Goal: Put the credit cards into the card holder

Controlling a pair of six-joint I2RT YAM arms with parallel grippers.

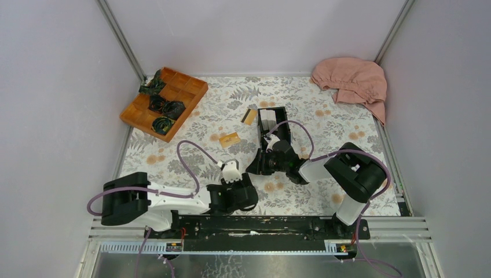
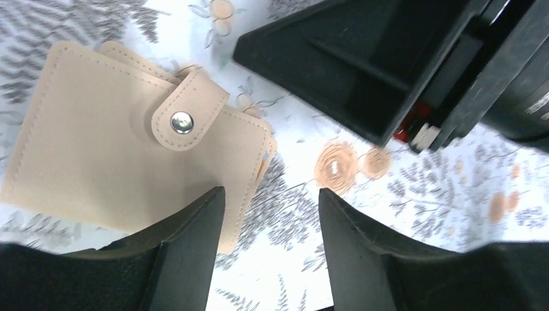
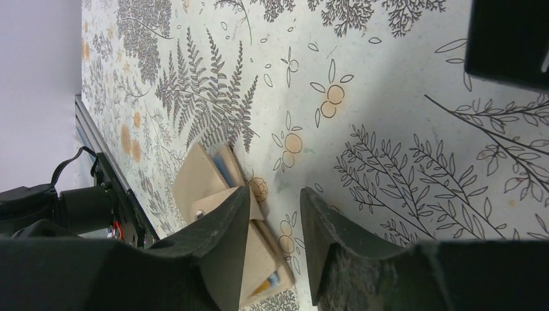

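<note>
The tan leather card holder, closed by a flap with a silver snap, is falling through the air above the table in the left wrist view. My left gripper is part open over its edge, with nothing held between the fingers. In the right wrist view the holder shows blue and yellow card edges at its open side. My right gripper stands open above that side, its fingers apart and empty. Two loose cards lie on the table: a gold card with a dark stripe and an orange card. From the top, the arms mostly hide the holder.
A black box with white items stands just beyond the right gripper. At the back left is a wooden tray with dark bundles; pink cloth lies back right. Both grippers are close together.
</note>
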